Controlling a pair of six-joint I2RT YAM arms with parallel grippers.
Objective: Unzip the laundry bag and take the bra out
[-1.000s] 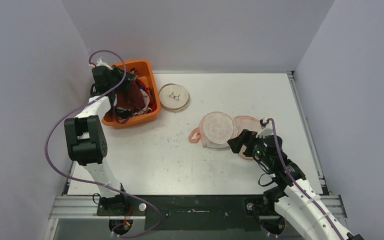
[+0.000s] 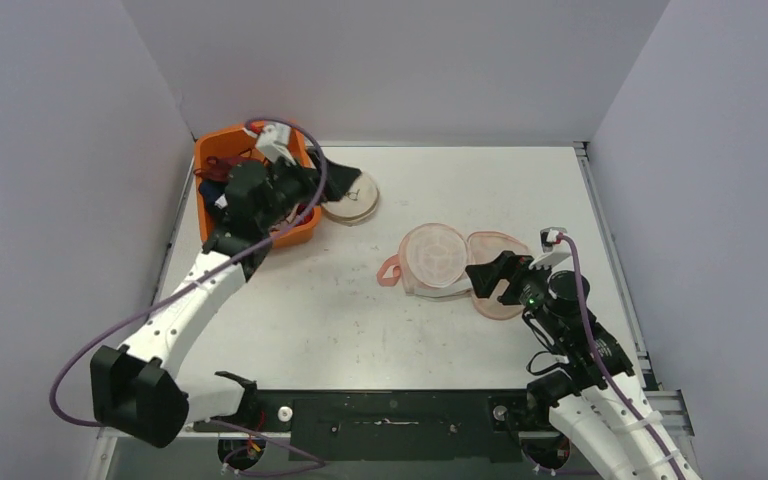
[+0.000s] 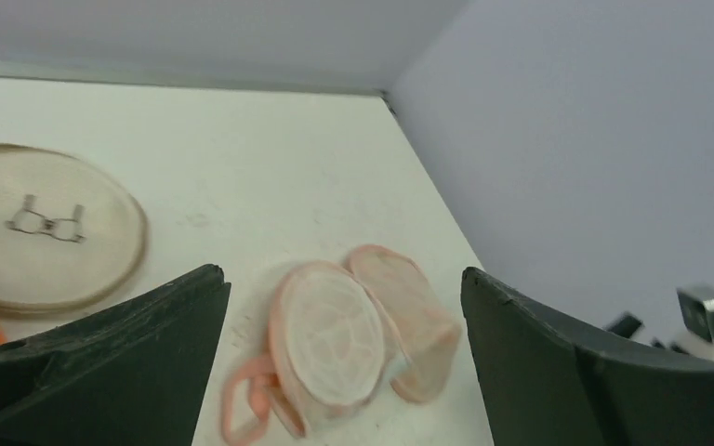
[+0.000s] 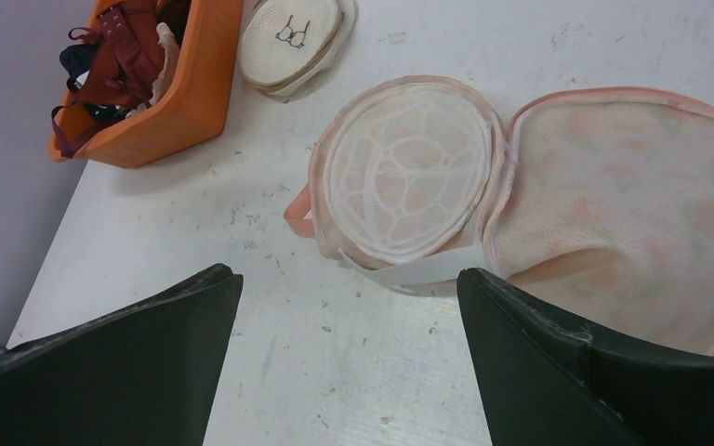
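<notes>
Two peach mesh laundry bags lie flat at the middle-right of the white table: a round one with a loop strap, and a flatter piece beside it. A cream round bag with a bra drawing lies at the back, beside the orange bin. My left gripper is raised over the bin's right side and the cream bag, open and empty. My right gripper hangs open over the peach bags, nothing between its fingers.
The orange bin at back left holds dark, maroon and pale garments. The table's front left and back right are clear. Grey walls enclose both sides and the back.
My left gripper has risen out of the bin and swung right, with nothing visible in it. My right gripper has shifted slightly right.
</notes>
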